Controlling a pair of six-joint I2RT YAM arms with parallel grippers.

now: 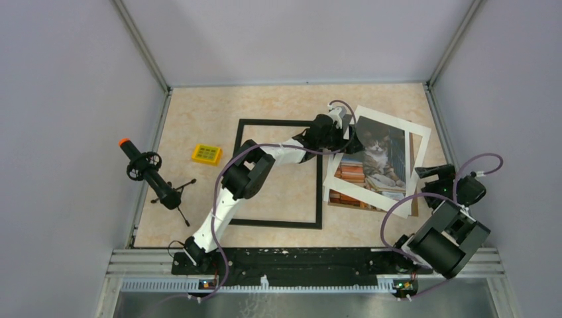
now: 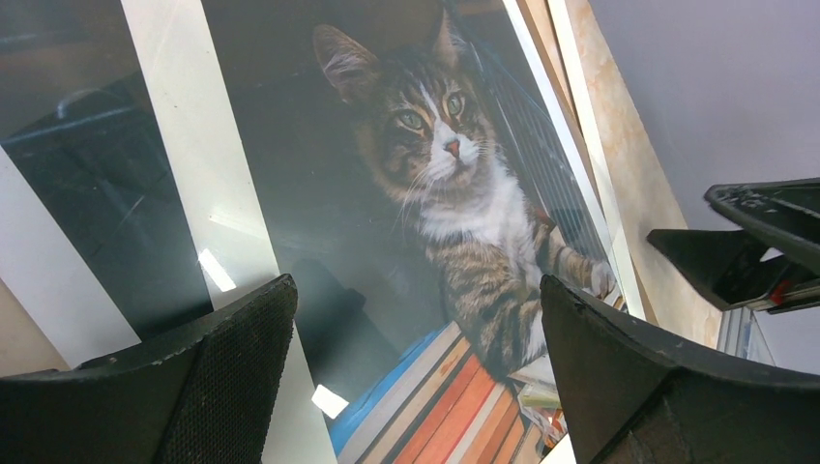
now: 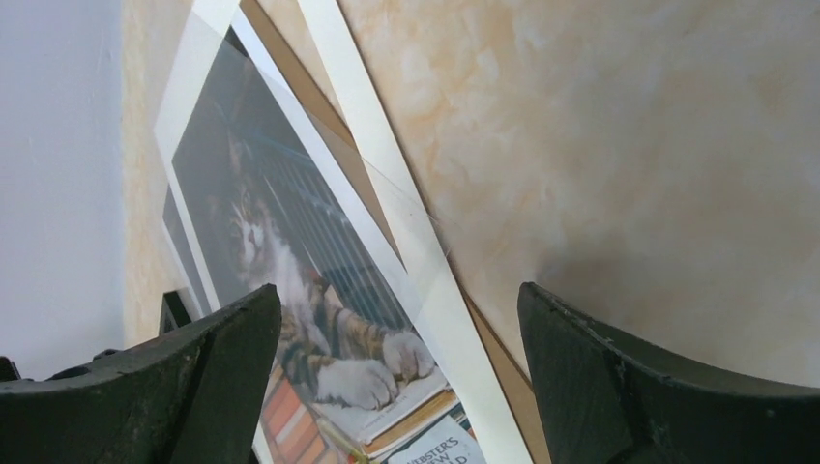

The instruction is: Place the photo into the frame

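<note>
A cat photo [image 1: 381,159] lies at the right of the table under a white mat [image 1: 370,201], both askew over a brown backing [image 3: 512,377]; which layer is uppermost is hard to tell. The black frame [image 1: 278,224] lies empty left of them, partly hidden by my left arm. My left gripper [image 1: 349,139] is open above the photo's upper left part; in the left wrist view its fingers flank the mat strip and photo. My right gripper [image 1: 431,182] is open at the stack's right edge, over bare table and the edge strips in the right wrist view.
A yellow block [image 1: 206,154] sits left of the frame. A black tool on a stand [image 1: 151,173] is at the left edge. Walls border the table; the right arm is close to the right wall [image 1: 497,112]. Some bare table shows at the upper left.
</note>
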